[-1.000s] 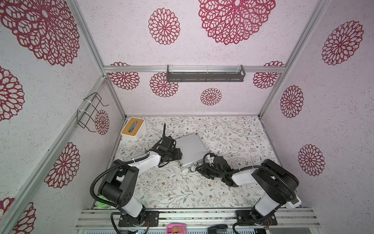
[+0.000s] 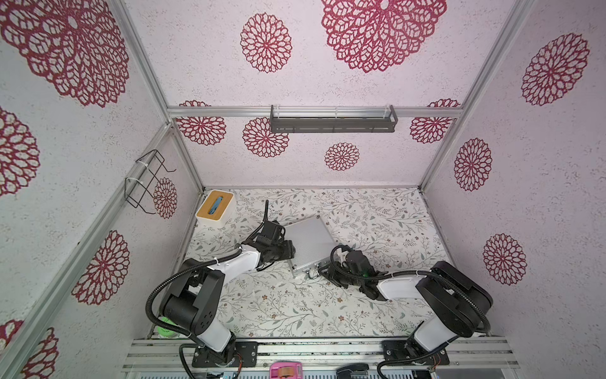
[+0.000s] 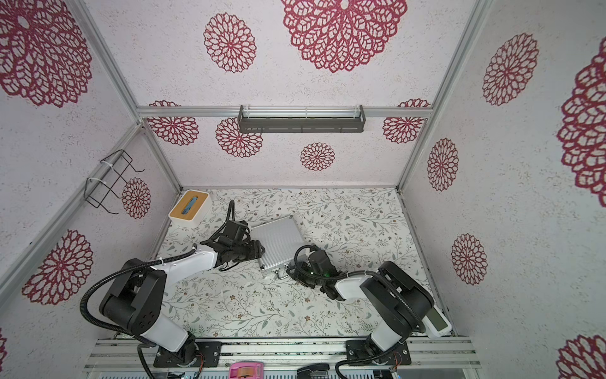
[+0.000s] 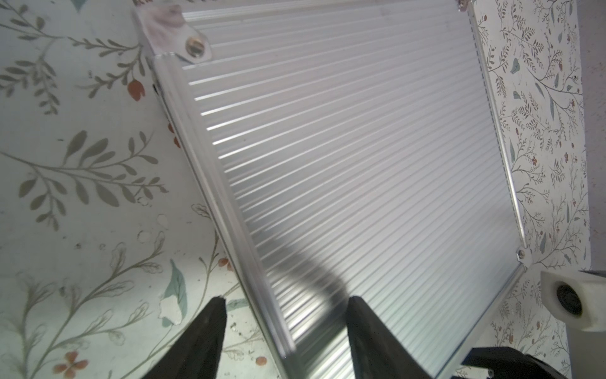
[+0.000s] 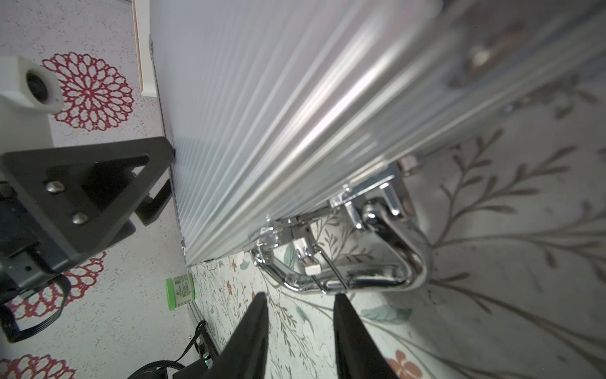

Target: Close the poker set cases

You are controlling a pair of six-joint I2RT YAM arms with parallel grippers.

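Observation:
A silver ridged poker case point(image 2: 308, 237) lies tilted on the floral surface in the middle, its lid down. My left gripper is at its left edge, fingers on either side of the metal rim, shut on the case. My right gripper is at the front edge, part open with nothing between its fingers, just before the case's chrome handle point(image 5: 353, 281) and latch point(image 5: 306, 252). Whether the latch is fastened I cannot tell.
A white box point(image 2: 214, 208) with a wooden lid and blue item stands at the back left. The back and right of the surface are otherwise clear. A wire rack point(image 2: 142, 180) hangs on the left wall.
The right arm has shifted slightly, its elbow moving right; its gripper stays at the front edge of the case. The left arm and case look still.

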